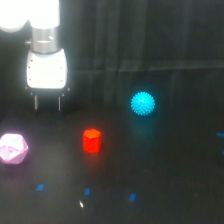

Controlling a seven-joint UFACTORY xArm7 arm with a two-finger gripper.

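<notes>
My white gripper (48, 102) hangs at the upper left, pointing down. Its two thin dark fingers stand apart, with only dark background visible between them. Lower and to the right of it is a red block (92, 141) with a six-sided outline. A pink faceted ball (13, 149) lies near the left edge, below and left of the gripper. Farther right, a cyan ball (142, 103) with a bumpy surface sits apart from the others. None of these three objects touches the gripper.
The surface is dark, and its edges are hard to make out. Small blue marks (87, 191) dot the front, and another blue mark (220, 134) shows at the right edge. A tiny white fleck (81, 204) is near the bottom. Clear room lies right of the red block.
</notes>
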